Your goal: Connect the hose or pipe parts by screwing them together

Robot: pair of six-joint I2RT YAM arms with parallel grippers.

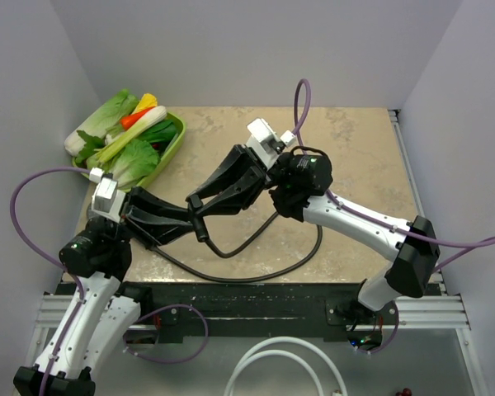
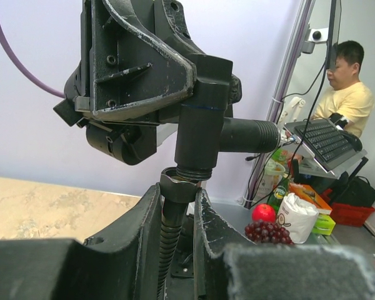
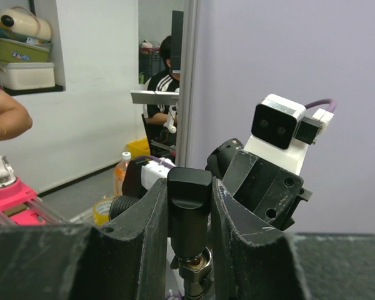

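Both grippers meet at mid-air over the counter. My left gripper (image 1: 191,221) is shut on the metal-collared end of the black hose (image 2: 167,250), which runs down from it. Just above, my right gripper (image 1: 200,200) is shut on a black tee-shaped fitting (image 2: 197,137) with a threaded side outlet. The fitting's lower end sits at the hose's collar; whether they are joined I cannot tell. From there the hose (image 1: 256,274) drops and loops across the counter.
A green basket of vegetables (image 1: 172,157) stands at the back left of the beige counter. Walls close it in on three sides. White tubing (image 1: 272,341) lies beyond the front edge. The counter's right part is clear.
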